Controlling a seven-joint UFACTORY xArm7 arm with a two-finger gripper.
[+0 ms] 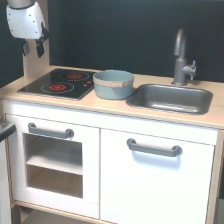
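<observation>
My gripper [33,47] hangs at the upper left, high above the back left corner of the counter. Its two dark fingers point down and stand apart, with nothing visible between them. A blue-grey pot [113,88] rests on the wooden counter, between the black stovetop [60,83] and the sink [172,97]. The gripper is well to the left of the pot and above it, not touching anything. No object shows on the stovetop or in the visible part of the sink.
A grey faucet [181,62] rises behind the sink. Below the counter are a windowed white door [85,137] at left and a plain white door [150,180] at right, both with dark handles. Another white panel [4,175] cuts in at the left edge.
</observation>
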